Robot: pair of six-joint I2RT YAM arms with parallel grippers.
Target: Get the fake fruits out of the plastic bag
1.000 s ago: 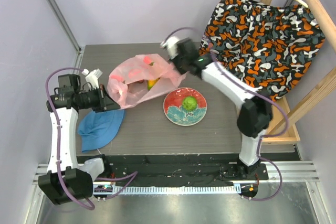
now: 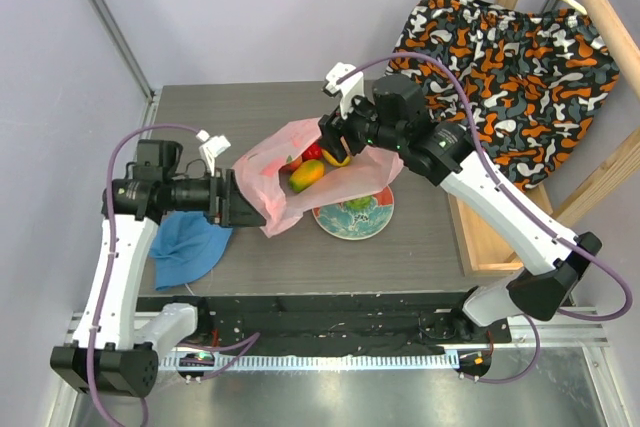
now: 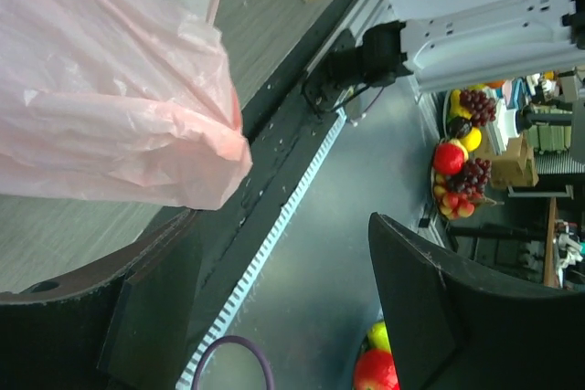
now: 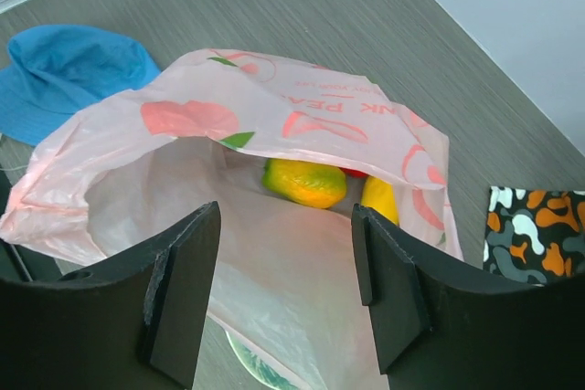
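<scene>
The pink plastic bag lies with its mouth spread wide, partly over the plate. Inside it, the top view shows a green-orange mango, a red fruit and a yellow fruit. The right wrist view shows the mango and the yellow fruit beneath the bag's upper fold. Over the bag's far right part hovers my right gripper, its fingers apart and empty in its wrist view. At the bag's left edge, my left gripper is open, with the bag's corner just beyond its fingers.
A red and teal plate holds a green fruit, partly covered by the bag. A blue cap lies at left under the left arm. A wooden stand with camouflage cloth stands at right. The front right tabletop is clear.
The bag has shifted right over the plate and its mouth has opened, baring the fruit. My left gripper has moved right and opened.
</scene>
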